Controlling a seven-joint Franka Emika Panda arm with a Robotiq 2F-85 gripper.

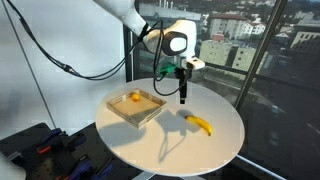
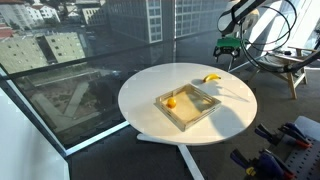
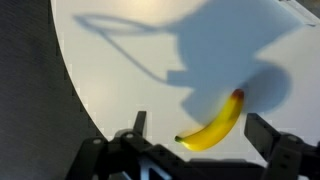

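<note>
A yellow banana (image 1: 199,124) lies on the white round table (image 1: 175,150), toward its right side in exterior view 1. From the wrist view the banana (image 3: 213,124) shows below, its dark tip up and to the right, between the two spread fingers. My gripper stands open with nothing held. In exterior view 1 the gripper (image 1: 182,97) hangs above the table, to the left of the banana and apart from it. A shallow tan box (image 1: 120,112) on the table has an orange round fruit (image 1: 136,95) inside, near one corner.
Bare tabletop surrounds the banana. The table's curved edge (image 3: 85,115) drops to a dark floor at the left of the wrist view. A cable loops beside the arm (image 1: 180,45). Large windows stand behind the table.
</note>
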